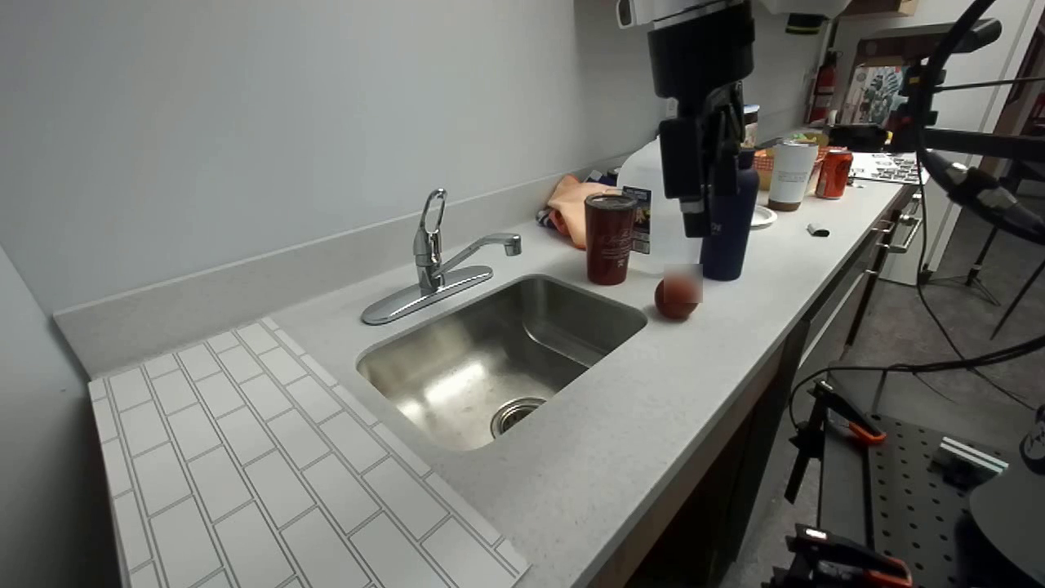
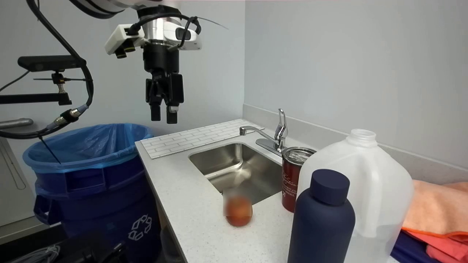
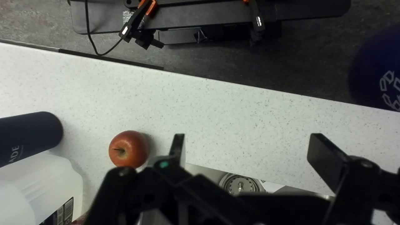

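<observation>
A red apple (image 3: 128, 148) rests on the white counter, stem facing up, between the sink and the dark blue bottle. My gripper (image 2: 164, 114) hangs high over the counter, well clear of it. In the wrist view its fingers (image 3: 325, 161) stand wide apart, with only bare counter and part of the sink showing between them. The apple lies outside that gap, to the left. In both exterior views a blurred patch covers part of the apple (image 1: 673, 300).
Beyond the apple stand a dark red tumbler (image 1: 609, 240), a white jug (image 2: 364, 175) and the dark blue bottle (image 2: 323, 219). A steel sink (image 1: 470, 367) with a faucet (image 1: 431, 255) is set into the counter. A blue bin (image 2: 94, 184) stands off the counter's edge.
</observation>
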